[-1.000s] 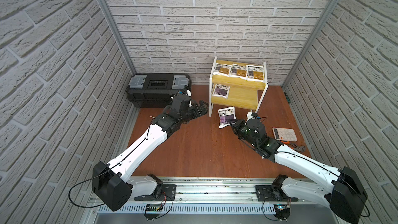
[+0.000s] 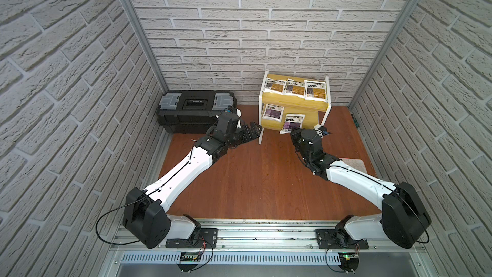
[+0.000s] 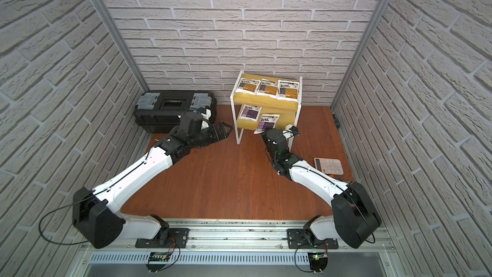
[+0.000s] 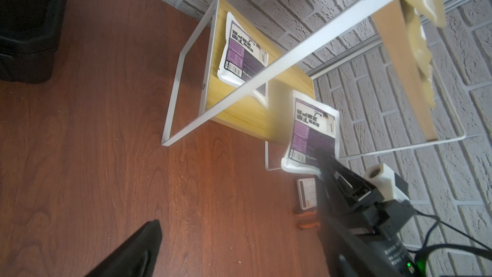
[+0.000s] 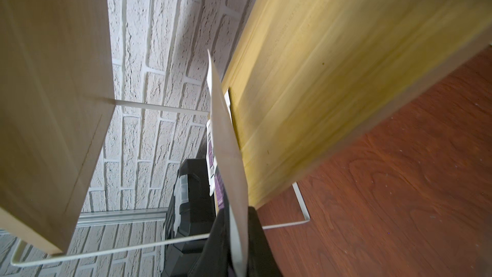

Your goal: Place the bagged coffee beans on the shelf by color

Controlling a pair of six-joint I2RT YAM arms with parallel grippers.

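Note:
A white bag with a purple label (image 2: 293, 122) is gripped along its lower edge by my right gripper, which is shut on it. In the right wrist view the bag appears edge-on, between the upper board and the lower shelf (image 5: 328, 82). Another purple bag (image 4: 244, 57) lies on the lower shelf's left part. Three orange-brown bags line the upper shelf. My left gripper stands open and empty, its fingers (image 4: 134, 250) wide apart, left of the shelf rack.
White rack posts (image 3: 238, 119) frame the shelves. A black toolbox (image 2: 196, 110) stands at the back left. A white calculator-like device (image 3: 328, 166) lies on the table at right. The front middle of the table is bare.
My right gripper has carried its purple bag upward and back, from in front of the rack to the lower shelf's front edge. The left arm shifted slightly to the right.

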